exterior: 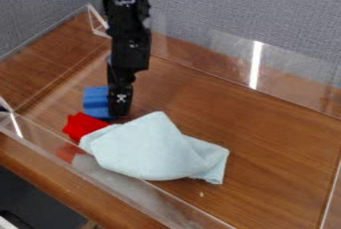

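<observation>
The black gripper (118,92) is down over a blue block (95,101) at the left of the wooden surface. Its fingers reach beside and partly in front of the block; whether they touch it or are open cannot be made out. A red block (83,125) lies just in front of the blue one. A crumpled pale cloth (154,151) lies to the right and in front, close to the red block.
The wooden surface (266,143) is clear on the right and behind the gripper. Transparent walls edge it at the front left, back and right.
</observation>
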